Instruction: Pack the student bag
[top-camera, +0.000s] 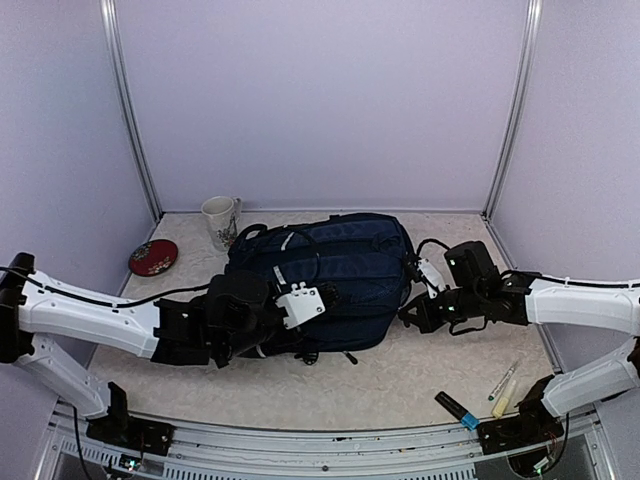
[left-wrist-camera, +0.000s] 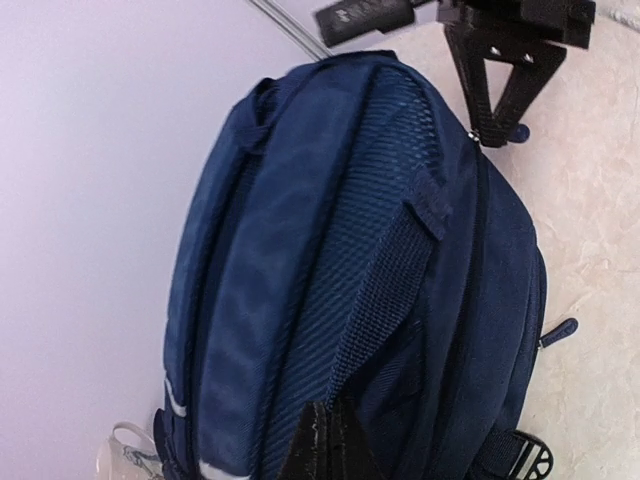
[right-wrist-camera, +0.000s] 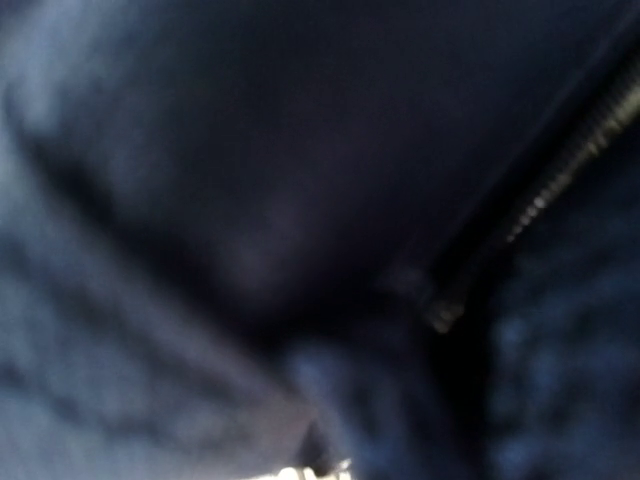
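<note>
A navy backpack (top-camera: 350, 250) lies on the table, its zipped side facing front. Against its front half stands my left gripper (top-camera: 328, 296), fingers shut. In the left wrist view a webbing strap (left-wrist-camera: 385, 285) runs down to the left fingertips (left-wrist-camera: 322, 440); whether they pinch it cannot be made out. My right gripper (top-camera: 415, 318) is at the backpack's right end, its fingers (left-wrist-camera: 480, 115) shut close to the zipper line. Blurred navy cloth and a zipper (right-wrist-camera: 570, 165) fill the right wrist view, hiding that gripper's tips.
A white mug (top-camera: 220, 222) and a round red patterned object (top-camera: 153, 257) are at the back left. The front right holds a blue-capped black marker (top-camera: 457, 410), a slim pen (top-camera: 503, 381) and a pale yellow stick (top-camera: 504, 398). The table's front middle is bare.
</note>
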